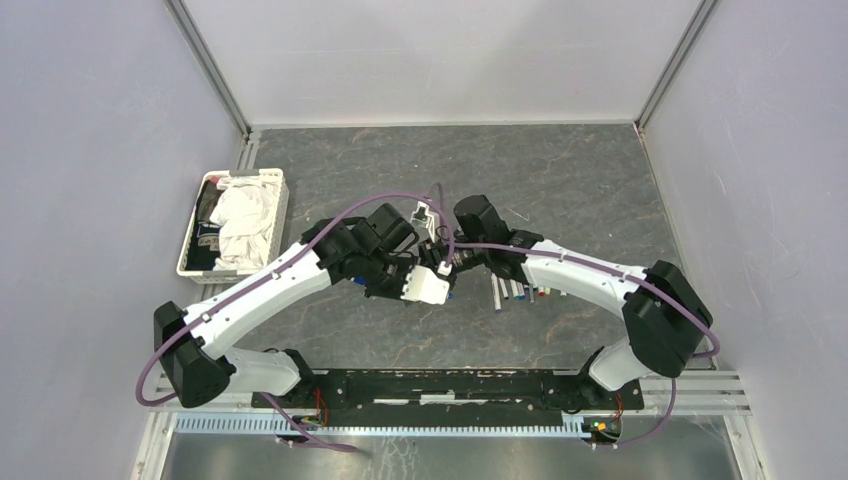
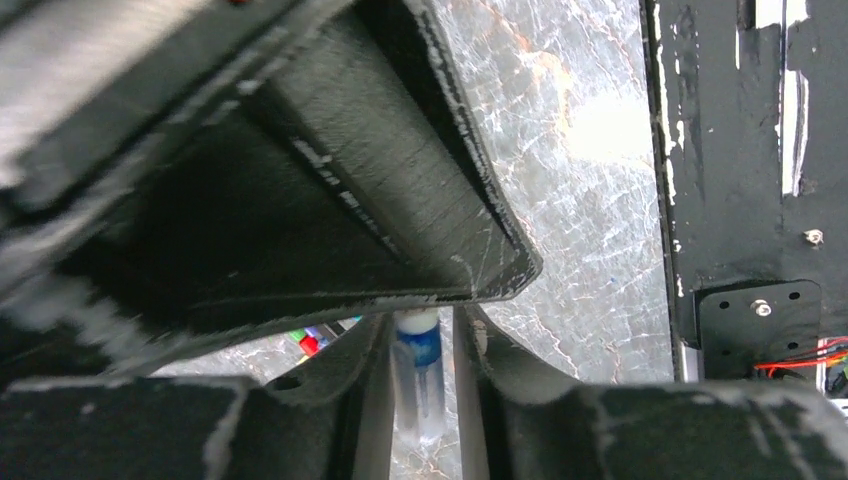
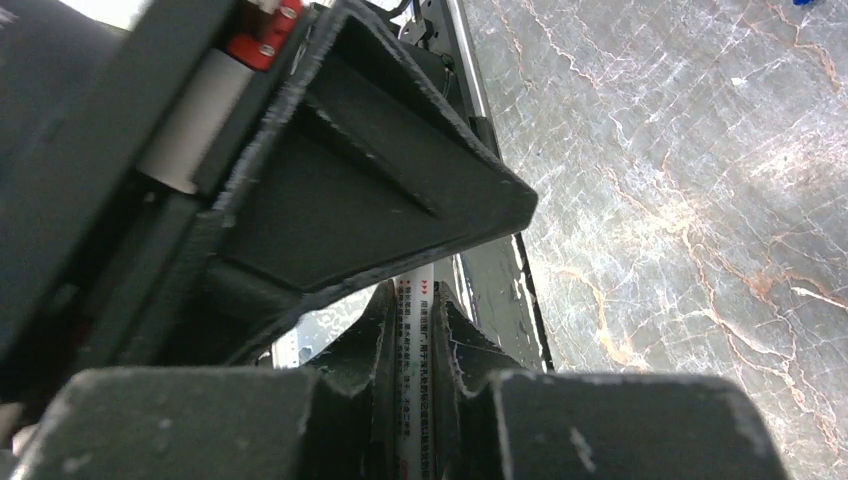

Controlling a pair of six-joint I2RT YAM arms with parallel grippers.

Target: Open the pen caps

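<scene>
A whitish pen runs between the fingers of my right gripper, which is shut on it; small dark markings show along the barrel. In the left wrist view, the pen's end with a blue band and a clear tip lies between the fingers of my left gripper. A narrow gap shows beside the pen there, and firm contact cannot be made out. The two grippers face each other closely near the table's middle, each blocking part of the other's wrist view. In the top view the pen is mostly hidden by them.
Several pens lie in a row on the table under the right arm. A white basket with cloth stands at the left. The back and front of the grey table are largely clear.
</scene>
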